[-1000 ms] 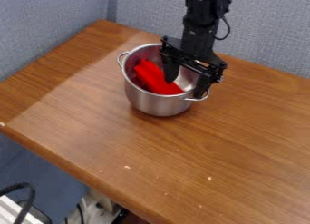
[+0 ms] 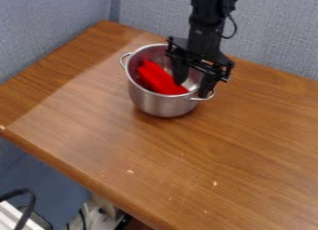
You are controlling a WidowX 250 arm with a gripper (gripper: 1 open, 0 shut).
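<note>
A steel pot (image 2: pixel 162 102) with two side handles stands on the wooden table (image 2: pixel 211 178). A red object (image 2: pixel 161 78) lies inside it. My black gripper (image 2: pixel 195 76) reaches down from above into the right back part of the pot, just right of the red object. Its fingertips are partly hidden in the dark there, so whether it is open or holds anything is unclear.
Padded grey walls border the table at the back and left. The table is clear in front and to the right. Cables and a white item lie below the table's lower left edge.
The gripper has closed slightly. The pot stands in about the same place.
</note>
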